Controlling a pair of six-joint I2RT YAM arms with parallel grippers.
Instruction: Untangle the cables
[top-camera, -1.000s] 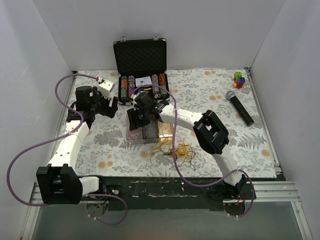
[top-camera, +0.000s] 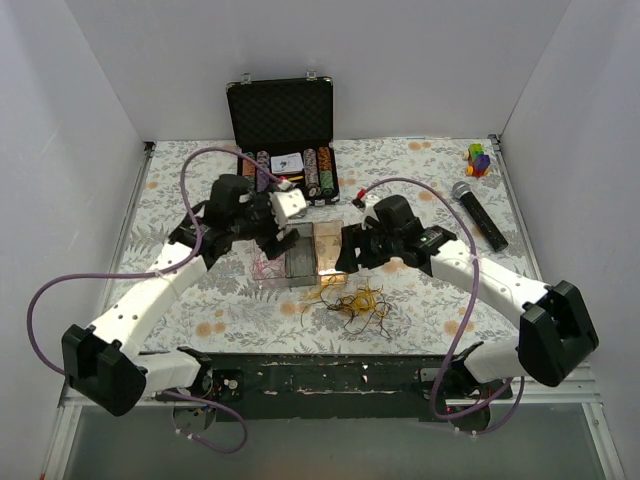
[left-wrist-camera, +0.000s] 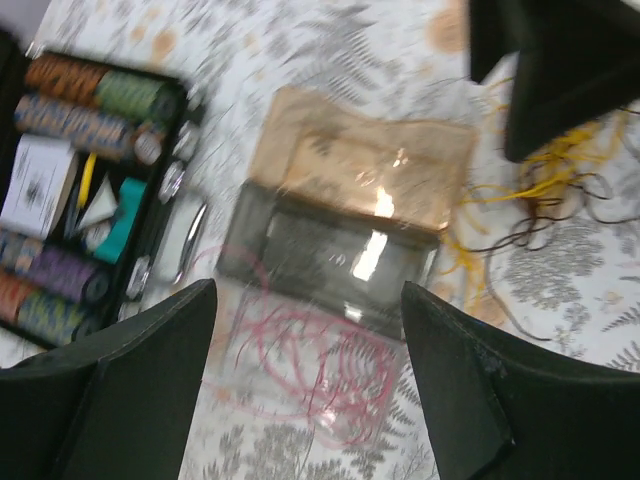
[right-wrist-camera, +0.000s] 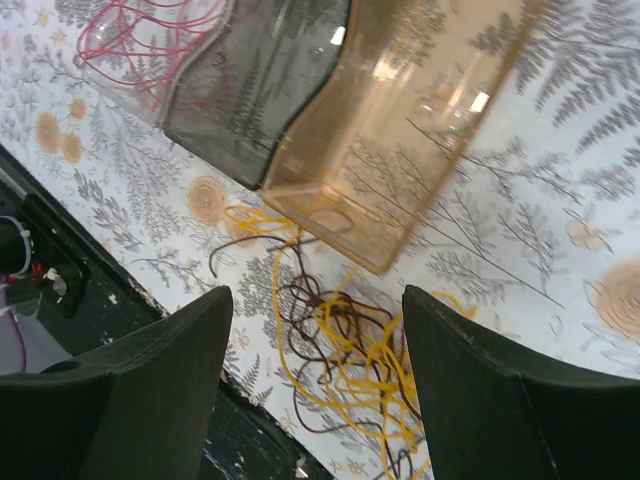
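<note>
Yellow cables and dark cables lie in one tangled heap on the table, in front of the clear box. Pink cables sit in the box's left compartment; its dark middle compartment and its right compartment look empty. My left gripper hangs over the box, its fingers apart with nothing between them. Over the right side of the box, behind the heap, my right gripper is open and empty; its view shows the heap running down between its fingers below.
An open case with chips and cards stands behind the box. A microphone and colourful toy blocks lie at the right. Table space right of the heap is otherwise clear.
The right gripper has swung rightward from over the pink compartment to the box's right side. My left gripper has come in from the far left to above the box.
</note>
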